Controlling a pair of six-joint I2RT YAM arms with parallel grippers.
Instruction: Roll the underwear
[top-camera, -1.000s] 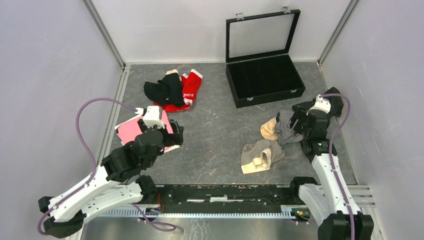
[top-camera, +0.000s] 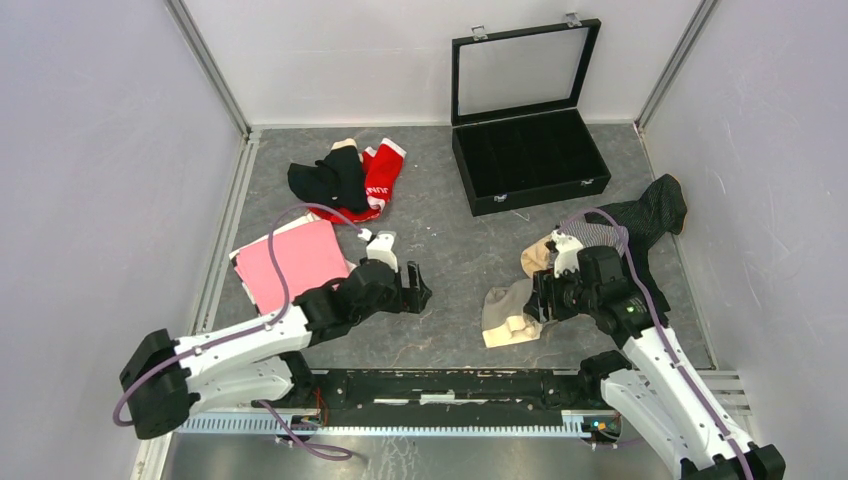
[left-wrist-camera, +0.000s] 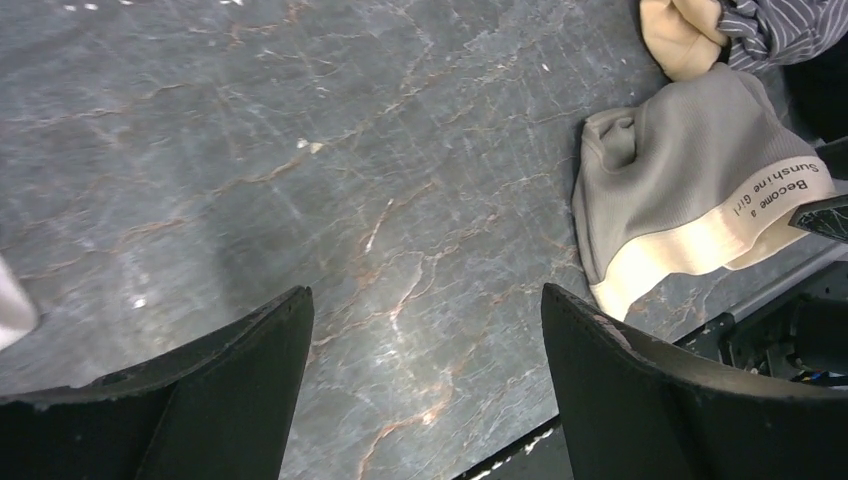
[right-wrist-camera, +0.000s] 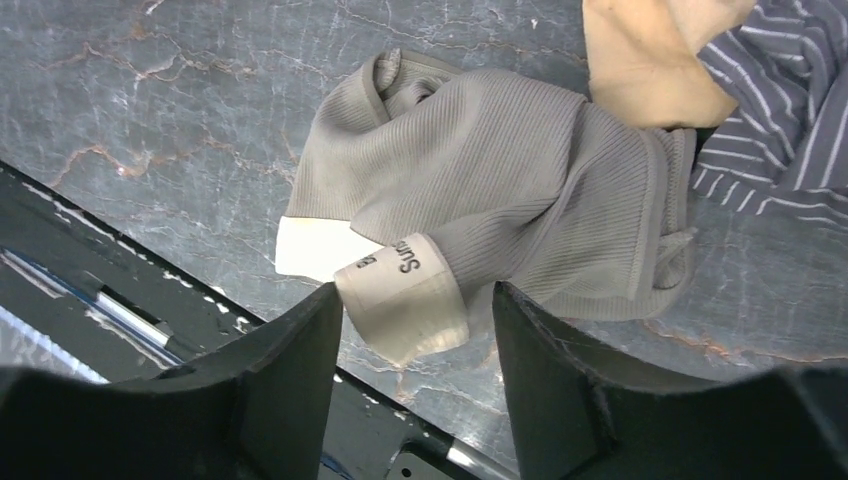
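The grey ribbed underwear (right-wrist-camera: 470, 150) with a cream waistband (right-wrist-camera: 400, 305) lies crumpled on the front right of the table. Part of the lettered band stands up between the fingers of my right gripper, near the left finger; a gap shows on the right side, so these fingers are still apart. From above, the right gripper covers part of the garment. My left gripper is open over bare tabletop, to the left of the underwear, with nothing between its fingers.
Striped and tan garments (top-camera: 538, 256) and a dark one (top-camera: 655, 210) lie behind the underwear. An open black box (top-camera: 530, 160) stands at the back. Pink cloth (top-camera: 300, 262) and red and black clothes (top-camera: 340, 180) are on the left. The centre is clear.
My right gripper has come left and toward the front, from the striped garment to the underwear. The left gripper has moved right, away from the pink cloth. The garments look unmoved.
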